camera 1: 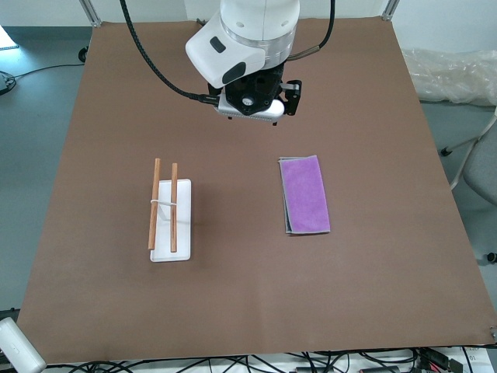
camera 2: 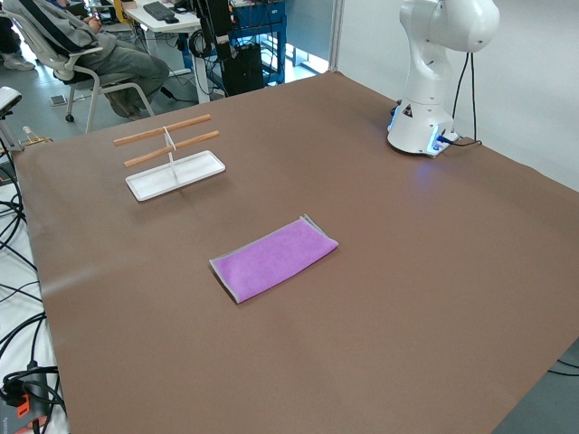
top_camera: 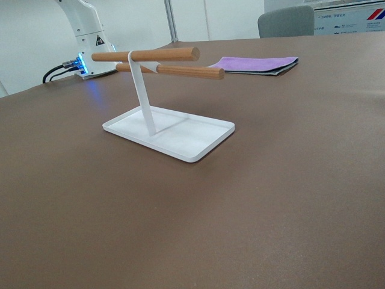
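Note:
My gripper [camera 1: 252, 109] hangs at the back middle of the table in the camera left view; whether it is open or shut does not show. A white stand with two wooden bars [camera 1: 175, 217] on a flat white tray [top_camera: 180, 138] stands left of centre in that view. To its right lies a folded purple cloth [camera 1: 305, 194] with grey edges [camera 2: 271, 258], flat on the table. Both are apart from the gripper, in front of it.
The brown tabletop [camera 1: 256, 295] is otherwise clear. Cables run along the front edge, and a chair [camera 1: 481, 167] stands beyond the right edge.

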